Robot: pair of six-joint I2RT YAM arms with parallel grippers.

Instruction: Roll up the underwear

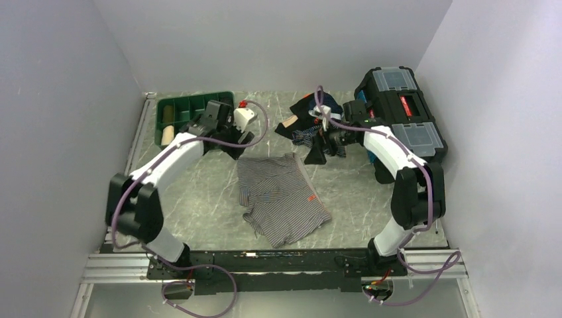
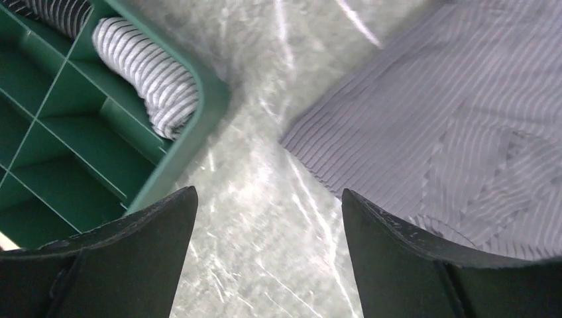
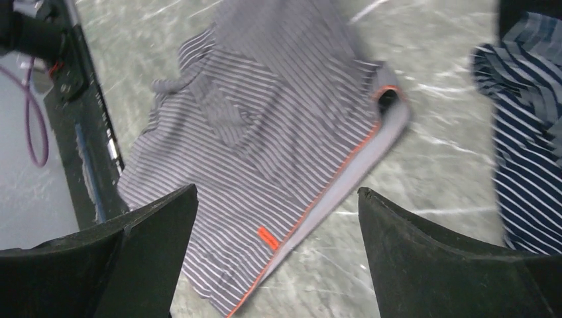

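Striped grey underwear (image 1: 278, 199) lies spread and somewhat wrinkled on the marble tabletop, with an orange tag on its right edge. In the left wrist view its corner (image 2: 331, 139) is beside the green divided box. My left gripper (image 1: 236, 144) is open above the table near the cloth's upper-left corner, holding nothing. My right gripper (image 1: 317, 147) is open over the area right of the cloth's upper edge, with the cloth (image 3: 265, 152) visible below it and nothing between its fingers.
The green box (image 1: 193, 106), holding rolled items, stands at the back left. Dark and striped garments (image 1: 301, 112) are piled at the back center-right. Black toolboxes (image 1: 404, 106) line the right side. The table left and right of the cloth is clear.
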